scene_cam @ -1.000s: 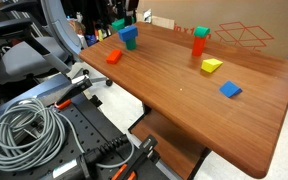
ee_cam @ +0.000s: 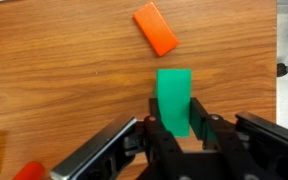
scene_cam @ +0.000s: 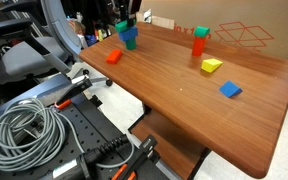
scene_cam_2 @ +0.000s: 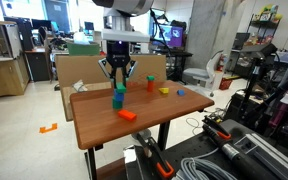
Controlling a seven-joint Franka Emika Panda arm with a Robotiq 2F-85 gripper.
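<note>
My gripper is shut on a green block [ee_cam: 173,97], which sticks out past the fingertips in the wrist view. From outside, the gripper [scene_cam_2: 117,78] points down at the far left part of the table, and the held green block [scene_cam: 121,27] appears at a blue block [scene_cam: 127,33]. Beneath the blue block is another green block [scene_cam: 131,43], so the three look like one column in exterior view 2. Whether the held block touches the blue one cannot be told.
An orange-red block [scene_cam: 114,57] lies near the column. Further along the wooden table [scene_cam: 169,80] stand a red block [scene_cam: 198,46] with a green block [scene_cam: 202,32] on top, a yellow block [scene_cam: 211,65] and a blue block [scene_cam: 230,89]. The table's near end is clear.
The arm and held green block have shifted only slightly beside the blue block. The other blocks have not moved.
</note>
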